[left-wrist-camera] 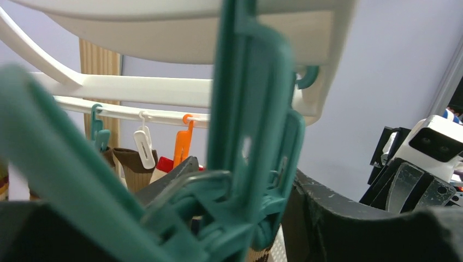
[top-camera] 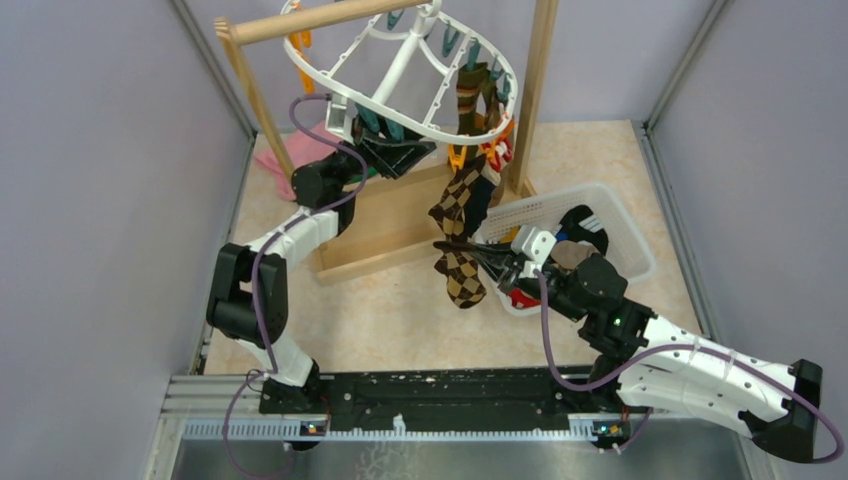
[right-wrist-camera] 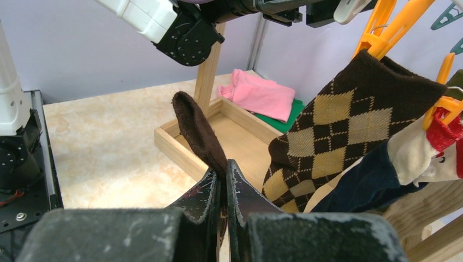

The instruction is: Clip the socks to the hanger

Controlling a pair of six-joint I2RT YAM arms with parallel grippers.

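Note:
A white round hanger (top-camera: 440, 128) carries clips; orange clips (right-wrist-camera: 407, 22) hold an argyle sock (right-wrist-camera: 341, 120) and a red-white-navy sock (right-wrist-camera: 360, 180). My left gripper (top-camera: 410, 155) is under the rim among teal clips (left-wrist-camera: 245, 142), which fill the close left wrist view; whether it grips one is unclear. My right gripper (top-camera: 445, 245) is shut on a brown checked sock (top-camera: 462, 280), whose dark end (right-wrist-camera: 196, 128) rises from between the fingertips in the right wrist view.
A white basket (top-camera: 630, 240) of socks is at the right. The wooden stand (top-camera: 545, 70) frames the hanger, with pink cloth (right-wrist-camera: 256, 93) behind. The front-left tabletop is clear.

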